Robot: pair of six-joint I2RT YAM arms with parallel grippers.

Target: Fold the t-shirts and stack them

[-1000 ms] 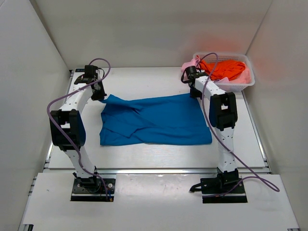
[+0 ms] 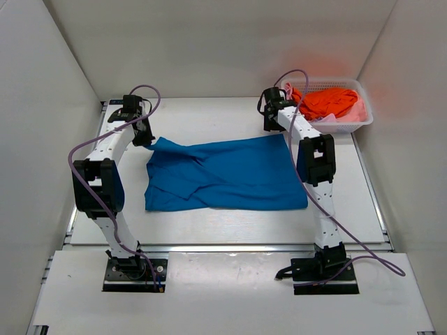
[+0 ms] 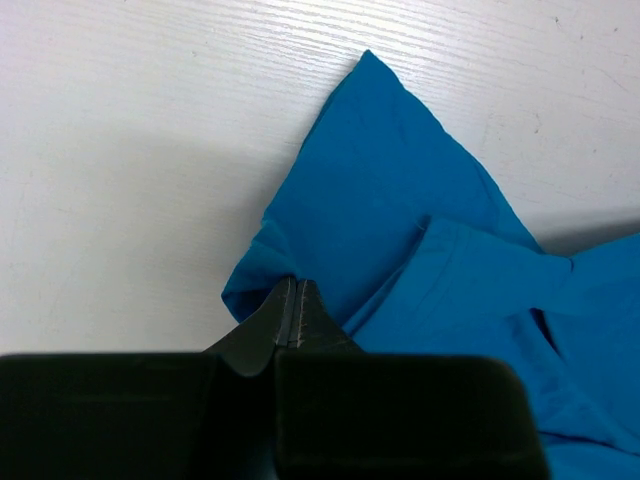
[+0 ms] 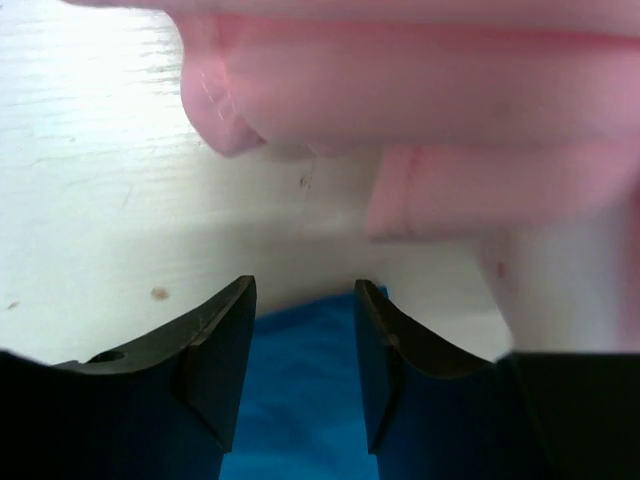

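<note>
A blue t-shirt (image 2: pixel 230 178) lies spread on the white table, its left part rumpled in folds. My left gripper (image 2: pixel 147 142) is at its upper left corner; in the left wrist view the shut fingertips (image 3: pixel 298 300) touch a bent edge of the blue cloth, and whether cloth is between them is unclear. My right gripper is part open above the shirt's upper right corner (image 4: pixel 300 390), with pink cloth (image 4: pixel 430 90) just beyond it.
A white basket (image 2: pixel 364 112) at the back right holds orange (image 2: pixel 325 101) and pink shirts, some pink draped over its left side. Table space is clear behind and in front of the blue shirt.
My right gripper has moved away from the blue shirt's upper right corner toward the back, beside the basket. The left arm and blue shirt look unchanged.
</note>
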